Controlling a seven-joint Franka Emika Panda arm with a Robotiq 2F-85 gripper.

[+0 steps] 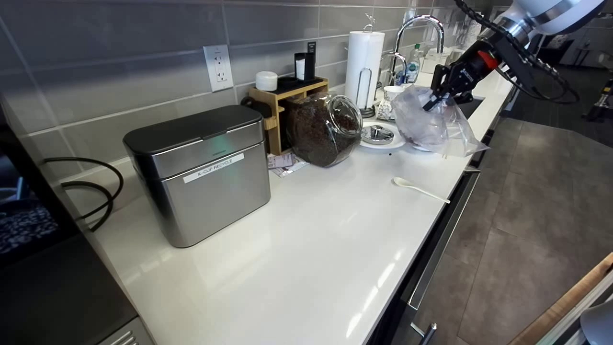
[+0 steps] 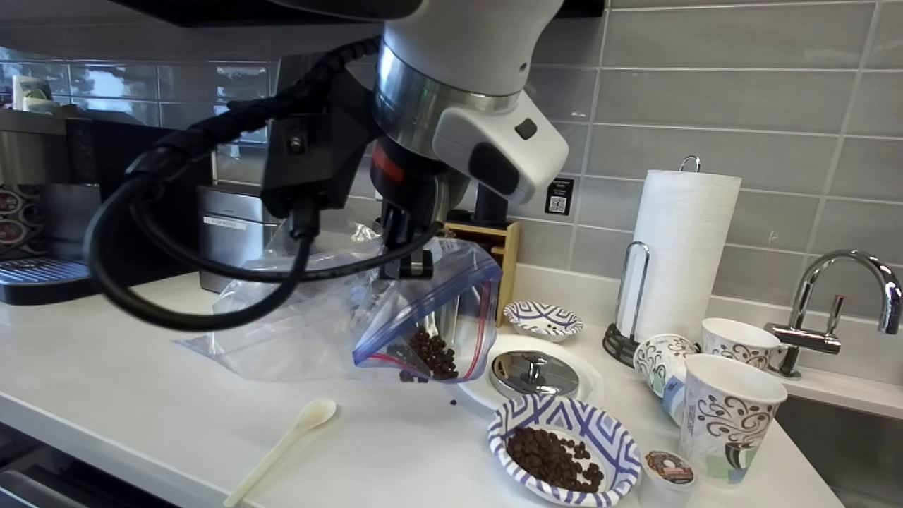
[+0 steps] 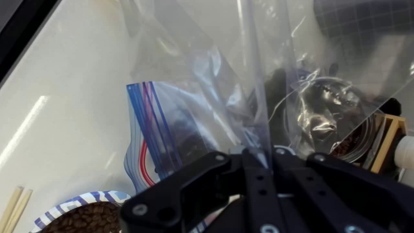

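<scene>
A clear zip bag point(image 2: 292, 326) with a blue and red seal hangs above the counter, pinched in my gripper point(image 1: 434, 103), which is shut on its thin plastic. In the wrist view the bag point(image 3: 209, 89) runs up from between the closed fingers. Its sealed edge points toward a bowl of coffee beans point(image 2: 554, 461), blue and white patterned. Dark beans point(image 2: 432, 351) show at the bag's mouth in exterior view 2; whether they lie inside it or behind it I cannot tell.
A glass jar of coffee point(image 1: 322, 129) leans by a wooden shelf point(image 1: 276, 123). Near the bowl stand paper cups point(image 2: 732, 415), a plate with a metal lid point(image 2: 535, 372) and a paper towel roll point(image 2: 686, 254). A white spoon point(image 1: 419, 189) lies near the edge. The counter before the steel bin point(image 1: 215, 189) is clear.
</scene>
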